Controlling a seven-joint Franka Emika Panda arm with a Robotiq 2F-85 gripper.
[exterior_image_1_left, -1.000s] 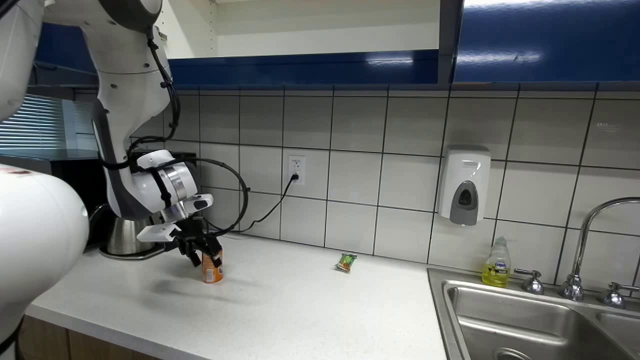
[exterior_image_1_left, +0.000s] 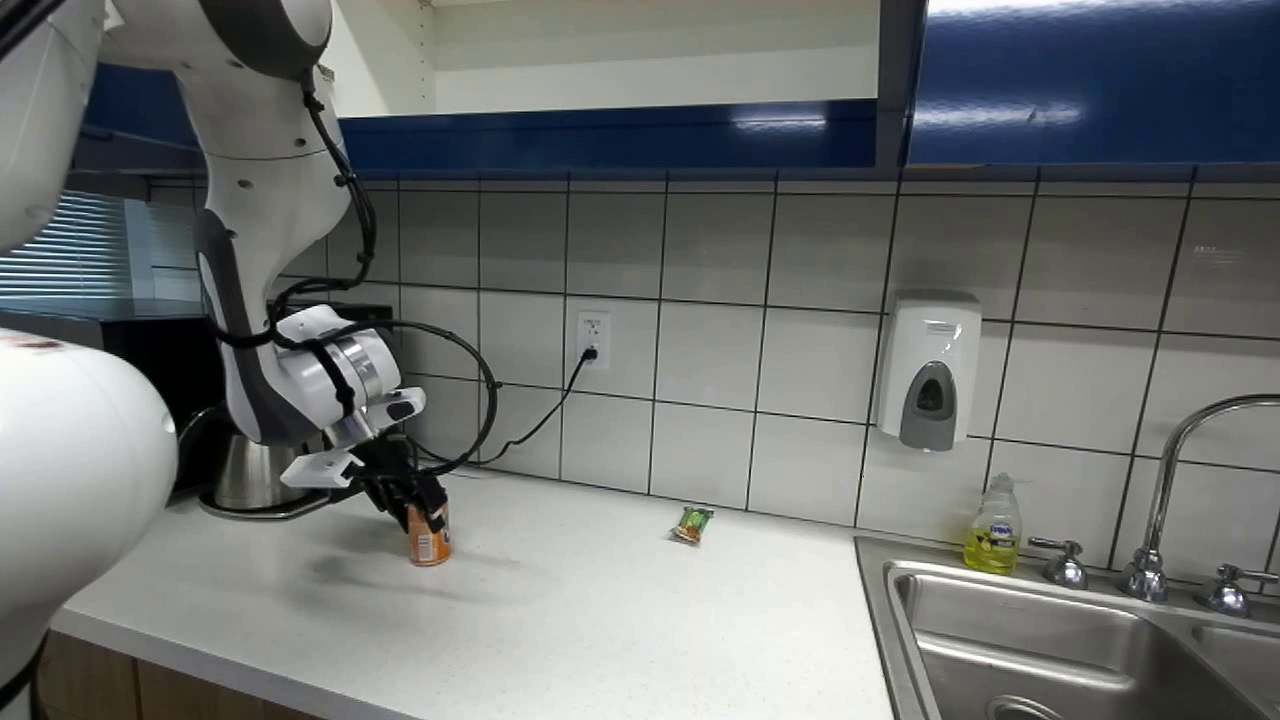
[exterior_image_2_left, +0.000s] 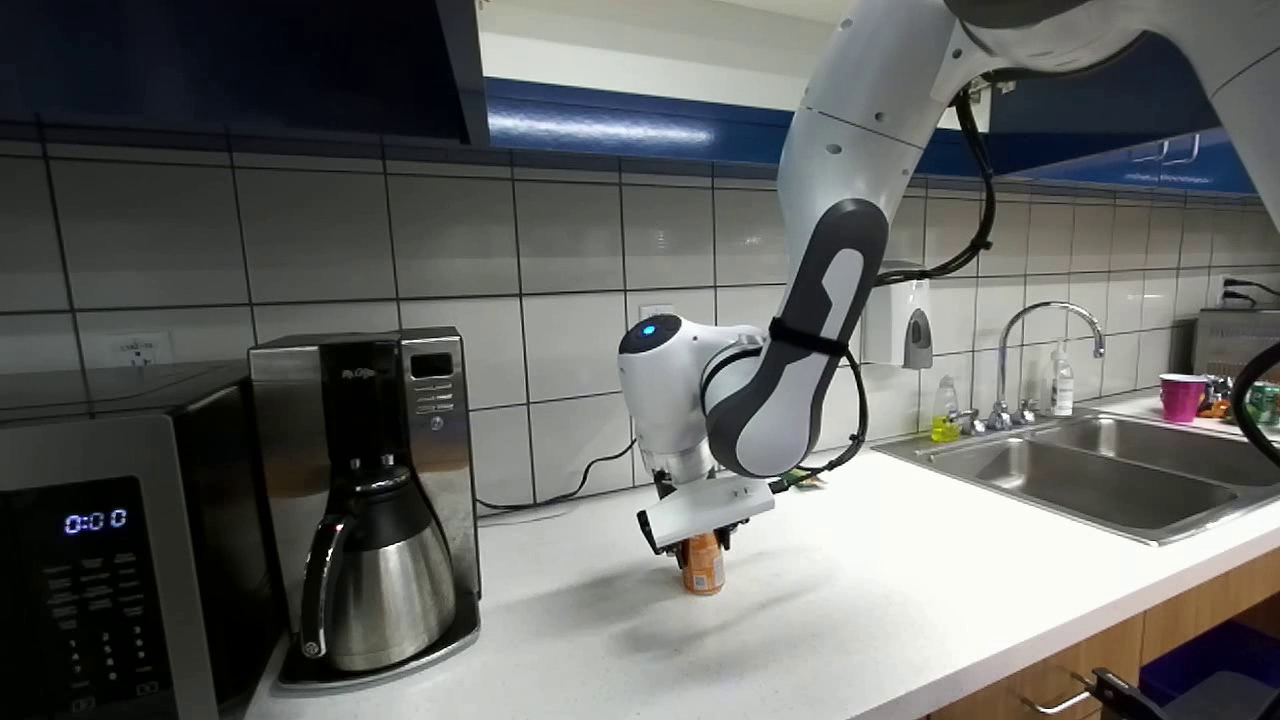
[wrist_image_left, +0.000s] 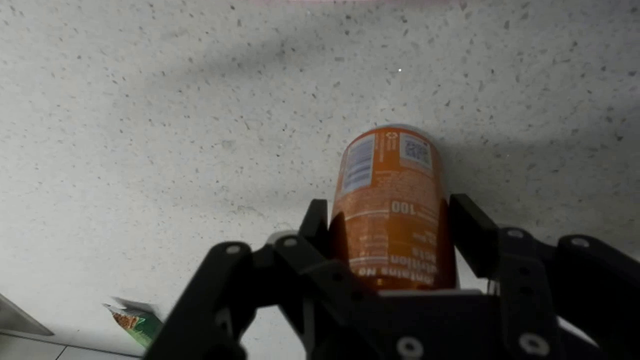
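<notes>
An orange can (exterior_image_1_left: 428, 540) stands on the white counter toward the left in exterior view 1. My gripper is shut on it, with one black finger (wrist_image_left: 316, 223) against each side of the can. The label with its barcode and small square code faces the wrist camera. In exterior view 2 the lower part of the can (exterior_image_2_left: 703, 574) shows beneath the gripper (exterior_image_2_left: 699, 546), and its base looks to be at the counter. The can's upper end is hidden by the gripper.
A small green snack packet (exterior_image_1_left: 692, 524) lies near the tiled wall. The sink (exterior_image_1_left: 1032, 630) and a bottle of yellow soap (exterior_image_1_left: 993, 530) are at the right. A coffee maker (exterior_image_2_left: 438, 420) and a microwave (exterior_image_2_left: 108, 516) stand at the left. The middle of the counter is clear.
The fingers have closed in on the can. Can and gripper sit slightly farther right, and the arm has shifted a little the same way.
</notes>
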